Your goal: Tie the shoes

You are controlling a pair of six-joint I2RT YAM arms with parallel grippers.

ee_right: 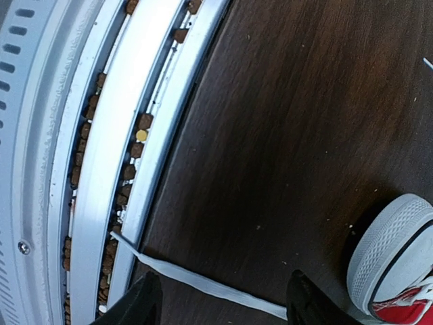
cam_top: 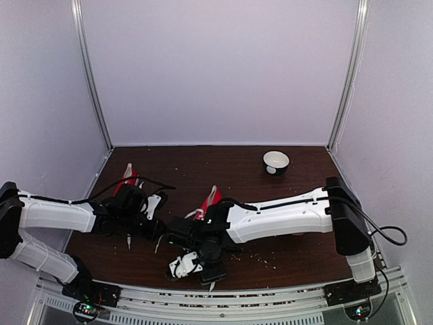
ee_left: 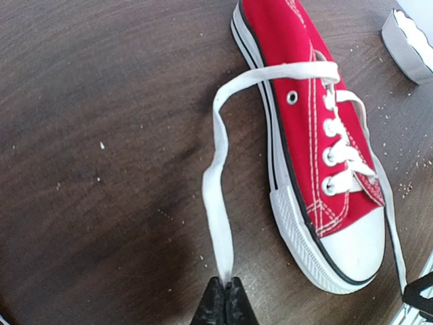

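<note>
A red canvas shoe [ee_left: 301, 135] with a white toe cap and white laces lies on the table. My left gripper is shut on the end of one white lace [ee_left: 218, 156], which curves from the shoe's top eyelets. The other lace [ee_left: 385, 196] runs past the toe towards a black finger [ee_left: 423, 294] of my right gripper. In the right wrist view, the right gripper stands part open, and that lace [ee_right: 210, 286] stretches across between its fingers. From the top, the right arm covers most of the shoe [cam_top: 211, 198].
A second red shoe [cam_top: 127, 175] sits at the back left, partly behind the left arm. A black-and-white bowl [cam_top: 276, 162] stands at the back right, and a white scalloped dish [ee_left: 409, 44] is near the shoe. The metal rail [ee_right: 162, 149] borders the table's front.
</note>
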